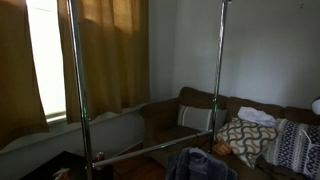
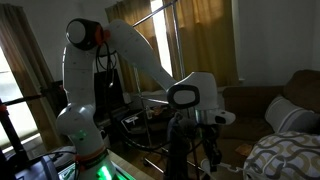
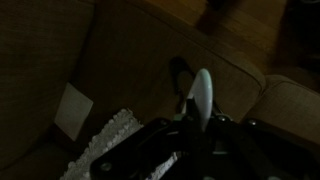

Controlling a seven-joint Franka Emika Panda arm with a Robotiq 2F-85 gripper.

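Observation:
In the wrist view my gripper is shut on a pale, narrow object [image 3: 203, 94] that stands up between its dark fingers. What the object is cannot be made out in the dim light. Exterior view 2 shows the gripper [image 2: 212, 152] low beside the brown couch, pointing downward, with thin white lines [image 2: 232, 168] near it. A thin white curved piece [image 1: 307, 135] shows in front of the patterned cushions at the right of exterior view 1; the fingers are out of sight there.
A metal rack [image 1: 218, 70] stands in the foreground with dark clothing [image 1: 198, 164] at its base. Patterned pillows [image 1: 246, 138] and a white folded cloth [image 1: 257, 116] lie on the couch [image 1: 165, 117]. Yellow curtains [image 1: 110, 55] hang at the window.

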